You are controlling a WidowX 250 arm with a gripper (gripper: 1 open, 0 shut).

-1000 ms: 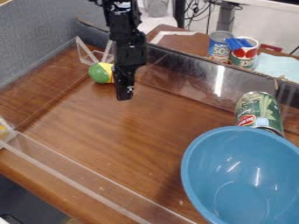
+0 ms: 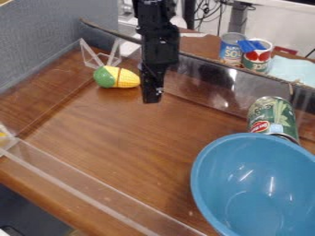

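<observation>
My black gripper (image 2: pixel 153 94) hangs over the wooden table near the back, shut, with nothing visible between its fingers. Just left of it a yellow corn toy (image 2: pixel 121 77) with a green end lies by the back left of the table. A large blue bowl (image 2: pixel 259 189) fills the front right, and a green can (image 2: pixel 272 121) stands behind it, against the clear back barrier.
Beyond the barrier are a blue can (image 2: pixel 231 49) and a red-and-white can (image 2: pixel 256 61). A grey padded wall (image 2: pixel 37 64) borders the left. The middle of the wooden table (image 2: pixel 123 147) is clear.
My gripper has moved right, away from the corn, which now shows more fully.
</observation>
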